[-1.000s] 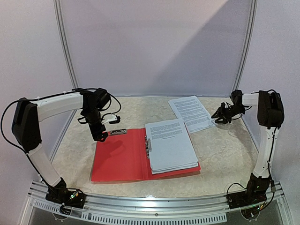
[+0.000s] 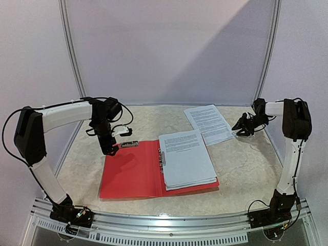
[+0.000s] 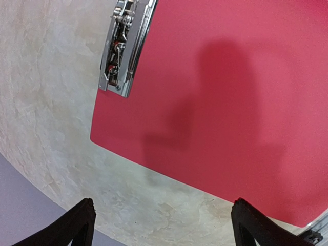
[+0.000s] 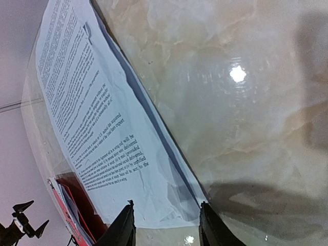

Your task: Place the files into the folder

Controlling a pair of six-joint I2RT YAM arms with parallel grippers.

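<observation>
The red folder (image 2: 129,177) lies opened flat on the table. On its right half rests a stack of printed sheets (image 2: 187,161). More printed files (image 2: 209,123) lie behind the folder at the back right, outside it. At their right front corner is my right gripper (image 2: 239,131). In the right wrist view a gap shows between its fingers, with the near corner of the files (image 4: 179,212) in line with that gap; contact cannot be told. My left gripper hangs open and empty over the folder's left edge.
A metal clip (image 3: 120,51) sits on the folder's left cover edge, and a metal fastener (image 2: 162,160) runs along its middle. Bare tabletop (image 2: 246,174) stretches out right of the folder. Pale walls close in the back and sides.
</observation>
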